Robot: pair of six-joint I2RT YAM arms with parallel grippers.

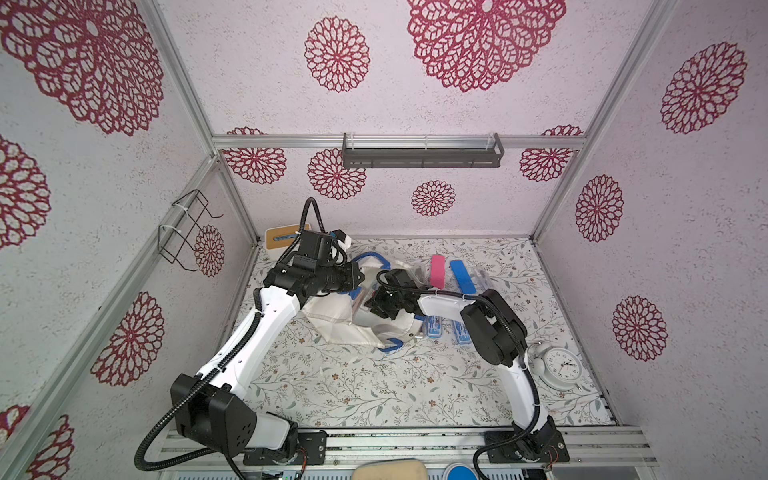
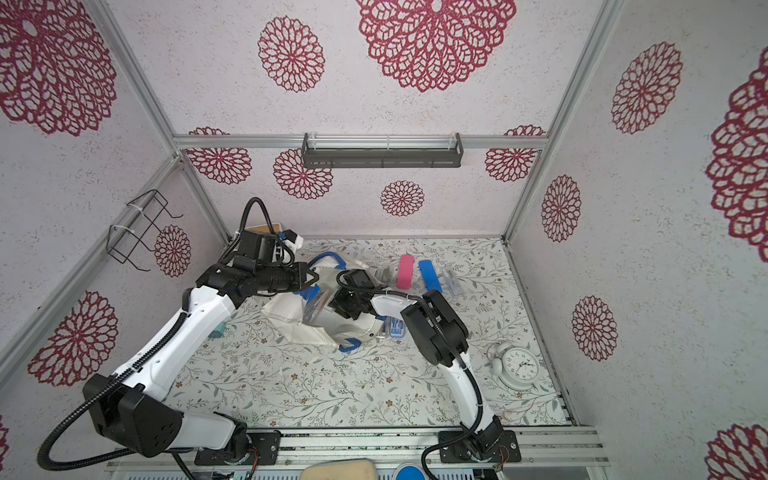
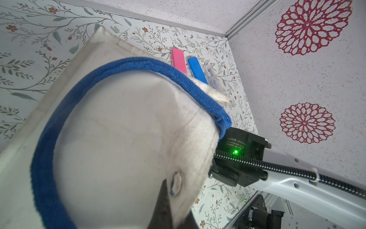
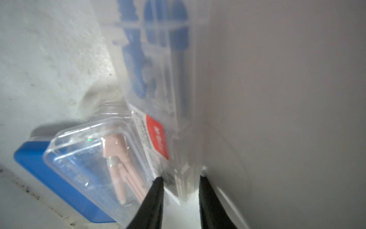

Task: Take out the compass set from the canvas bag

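Observation:
The white canvas bag with blue handles lies open mid-table. My left gripper is at its upper edge; in the left wrist view its fingers are mostly hidden behind canvas, shut at the bag's rim. My right gripper is inside the bag, part open, with fingertips on either side of the lower end of a clear plastic case with blue tools and a red label. Beside it in the bag lie a clear box with a pink compass and a blue case.
Pink and blue cases lie right of the bag, with clear blue-filled cases nearer the front. An alarm clock sits at front right. The front middle of the table is clear.

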